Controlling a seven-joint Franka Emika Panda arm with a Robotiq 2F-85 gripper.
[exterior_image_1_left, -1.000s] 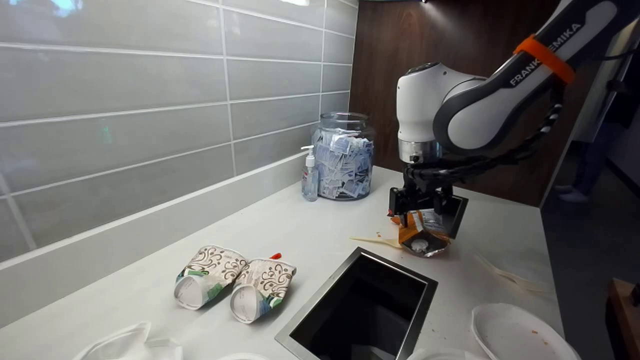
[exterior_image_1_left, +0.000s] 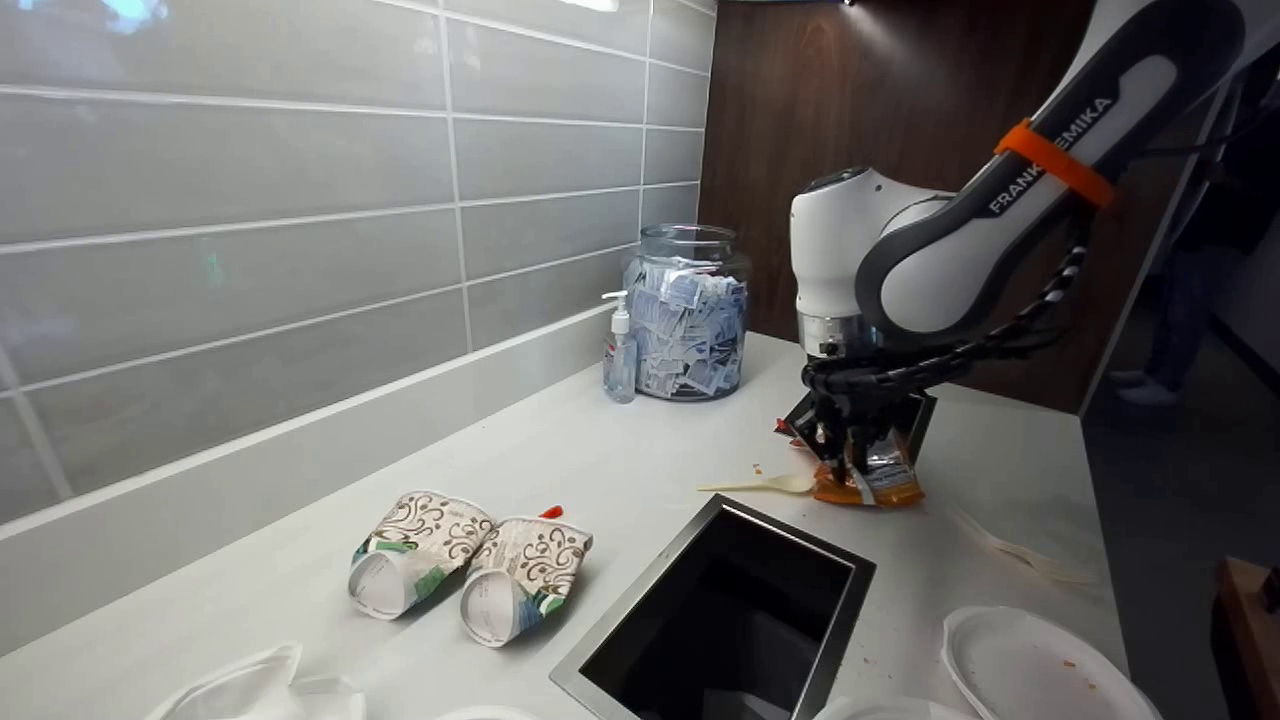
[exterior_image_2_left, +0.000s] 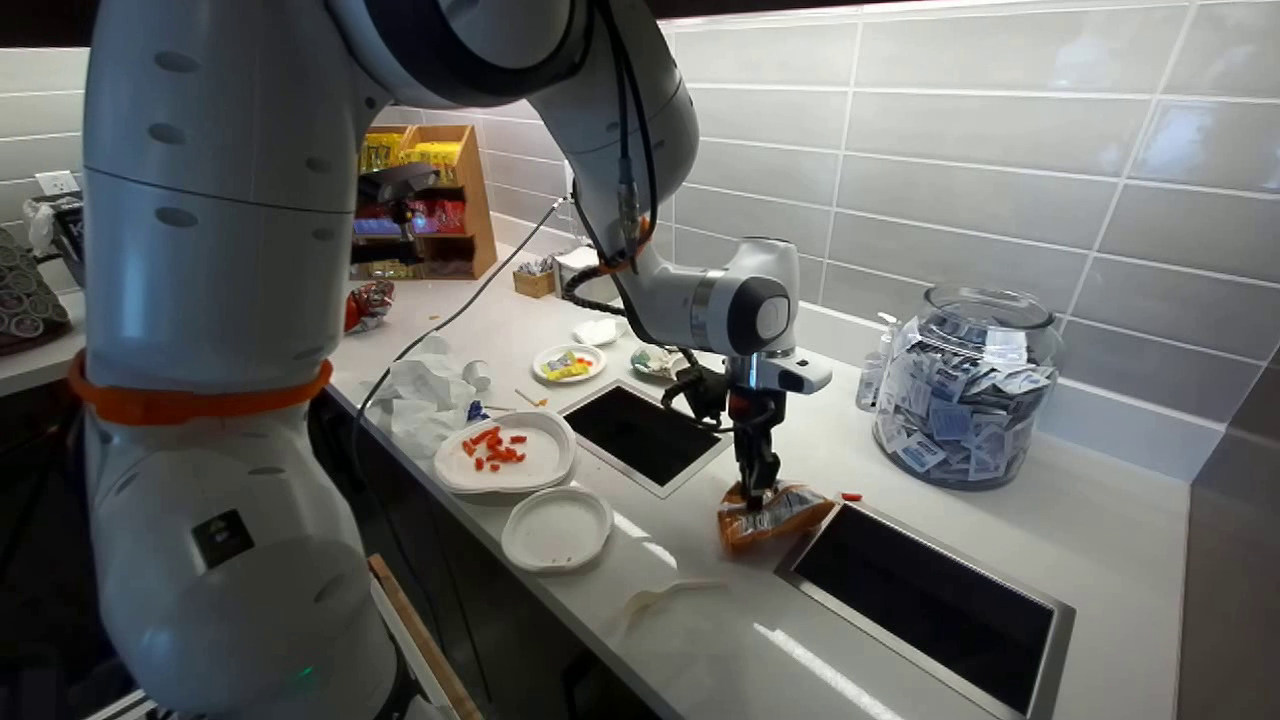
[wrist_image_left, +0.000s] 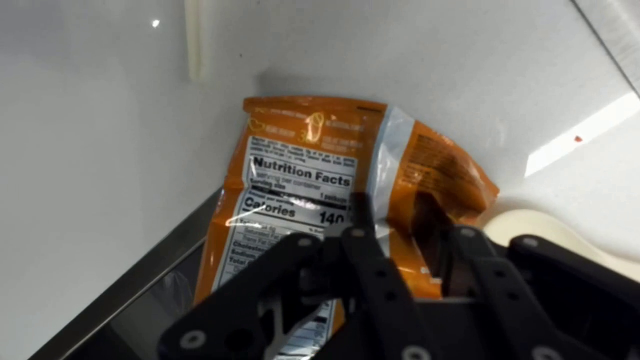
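An orange snack bag (wrist_image_left: 300, 123) with a nutrition label lies crumpled on the counter, partly over the rim of the far dark opening. My gripper reaches down onto it, its fingers part open and close together on the bag's surface. In the wrist view the fingers hide part of the bag, and whether film is caught between them is unclear. In exterior view 2 the bag (exterior_image_2_left: 780, 516) sits right under the gripper (exterior_image_2_left: 753, 498). A cream plastic spoon (wrist_image_left: 540, 231) touches or nearly touches the bag's side.
Nearby are a framed opening (exterior_image_1_left: 732, 600), another opening (exterior_image_2_left: 936, 600), a glass jar of packets (exterior_image_1_left: 690, 318) and a pump bottle (exterior_image_1_left: 619, 354). Two tipped paper cups (exterior_image_1_left: 528, 570) lie by the wall. White plates (exterior_image_2_left: 558, 528) line the front edge; a pale fork (exterior_image_2_left: 666, 594) lies near the bag.
My gripper has come lower onto the bag and its fingers have drawn closer together. The bag has flattened and turned; its open mouth no longer shows in exterior view 1.
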